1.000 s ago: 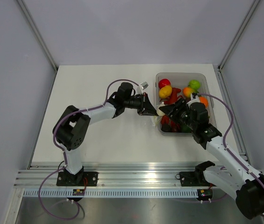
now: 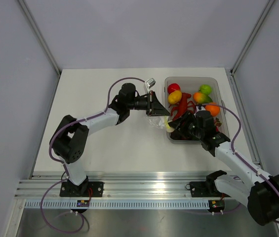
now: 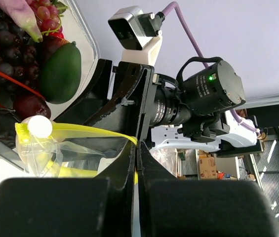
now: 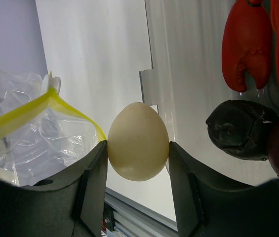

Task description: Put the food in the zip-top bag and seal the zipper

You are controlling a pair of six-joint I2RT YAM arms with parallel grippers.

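A pale egg-shaped food item (image 4: 138, 141) is pinched between the fingertips of my right gripper. Just left of it in the right wrist view hangs the clear zip top bag (image 4: 70, 133), its yellow-edged mouth spread open and a white slider (image 4: 50, 85) at one end. My left gripper is shut on the bag's yellow rim. From above, the egg (image 2: 170, 128) is beside the bag (image 2: 157, 122), close to its mouth; whether they touch I cannot tell. The left wrist view shows the right gripper's fingers (image 3: 87, 106) behind the rim, the egg hidden.
The grey bin (image 2: 193, 80) at the right holds several foods, among them a red lobster (image 2: 182, 103), an orange (image 2: 212, 109) and a dark round fruit (image 4: 243, 129). Both grippers meet over its left edge. The white table (image 2: 114, 153) is clear to the left.
My right gripper has moved slightly toward the front of the table with the egg. The left gripper has shifted a little left and back, and more of the bag shows.
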